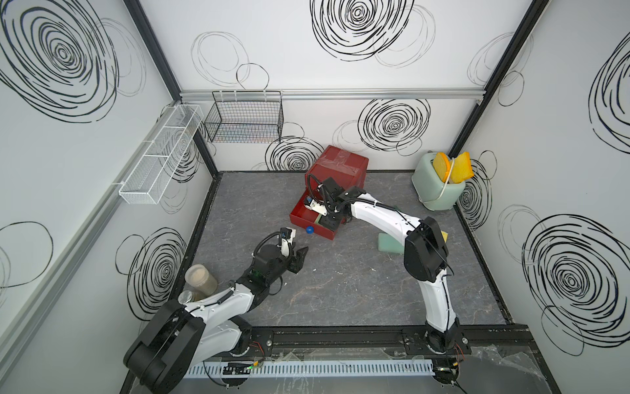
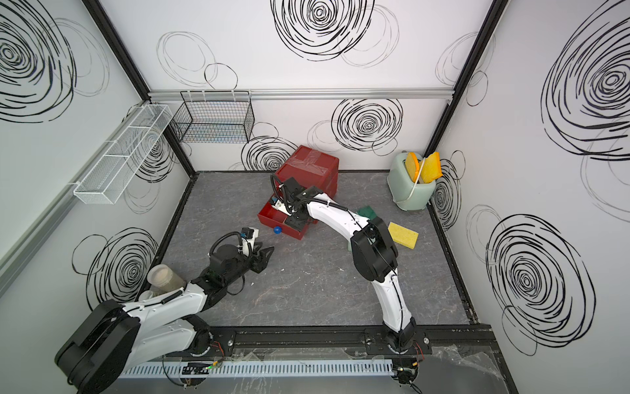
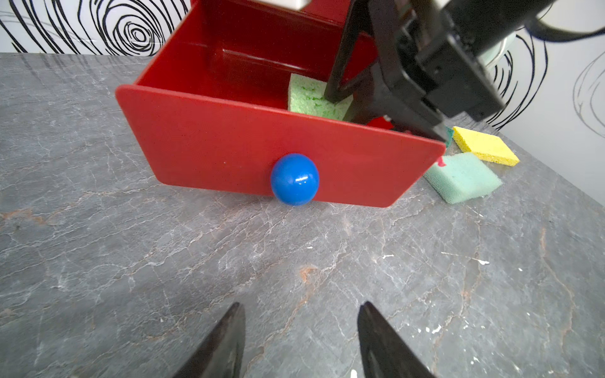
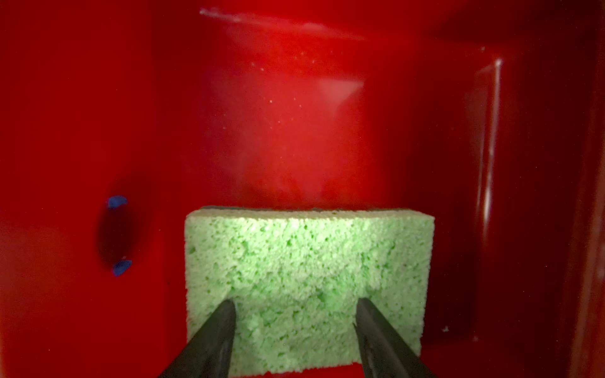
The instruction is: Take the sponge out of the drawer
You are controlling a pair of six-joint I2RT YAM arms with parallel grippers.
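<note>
The red drawer (image 3: 208,135) with a blue knob (image 3: 295,179) stands pulled out of the red box (image 1: 338,167). Inside it lies a light green sponge (image 4: 308,258), its broad face toward the right wrist camera. My right gripper reaches down into the drawer with its fingers (image 4: 214,340) apart. Both fingertips overlap the lower part of the sponge; whether they touch it I cannot tell. The left wrist view shows the sponge (image 3: 305,94) partly hidden by the drawer front and right gripper. In front of the drawer, my left gripper stands open and empty.
A pale green sponge (image 3: 463,177) and a yellow sponge (image 2: 403,235) lie right of the box. A pale green bin (image 1: 436,187) stands at the back right, a beige container (image 1: 201,279) at the left edge. The front middle of the table is clear.
</note>
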